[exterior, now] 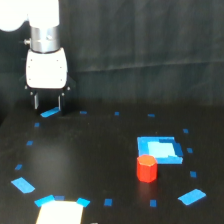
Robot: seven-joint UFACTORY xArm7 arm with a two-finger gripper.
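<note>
My gripper [48, 103] hangs at the upper left over the dark table [90, 150], its two dark fingers spread apart and nothing visible between them. Toward the right stands an upright red block [147, 170] with a lighter top. Directly behind it is a shallow blue tray [176, 147] with a pale, whitish inside. From this angle the block covers part of the tray's near left edge; whether the two touch, I cannot tell. A wide gap separates the gripper from both.
Light-blue strips lie flat on the table, one [23, 185] at left and another [192, 197] at right. Small blue marks dot the surface. A white object [60, 212] is cut off by the bottom edge. The table's middle is clear; a dark curtain [140, 60] hangs behind.
</note>
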